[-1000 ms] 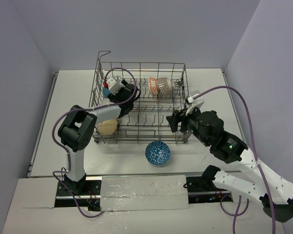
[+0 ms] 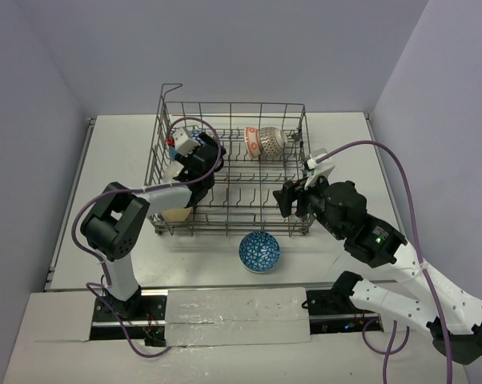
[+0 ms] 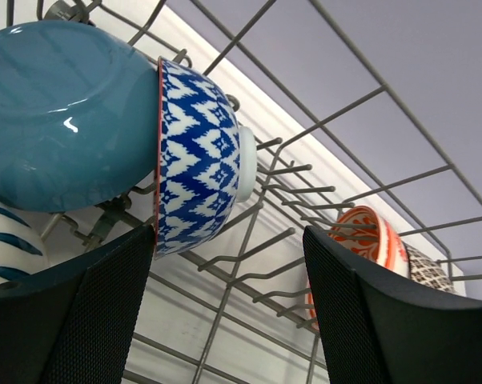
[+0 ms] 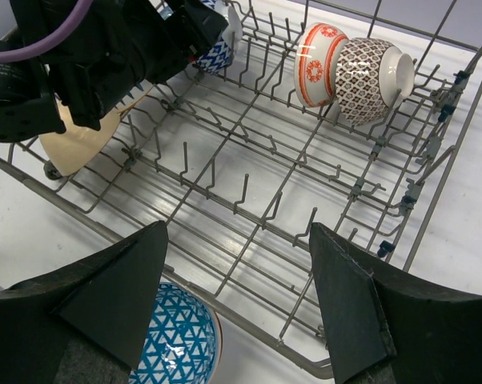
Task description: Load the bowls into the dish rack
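My left gripper is open over the rack's back-left, nothing between its fingers. Below it stand a blue-and-white zigzag bowl (image 3: 194,160) on its side in the tines, a teal bowl (image 3: 65,112) and part of a striped bowl (image 3: 2,244). An orange-rimmed bowl (image 2: 253,142) and a brown-patterned bowl (image 2: 271,142) stand at the back right. A beige piece (image 2: 177,213) sits at the front left, partly hidden by the left arm. A blue patterned bowl (image 2: 259,251) lies outside, before the rack. My right gripper hangs open near the rack's front right.
The wire dish rack (image 2: 225,228) has free tines in its middle and front right. Bare white surface (image 2: 113,144) flanks it on both sides, with walls at back and sides.
My left arm has moved slightly toward the front and left. The right arm and the bowl before the rack are unchanged.
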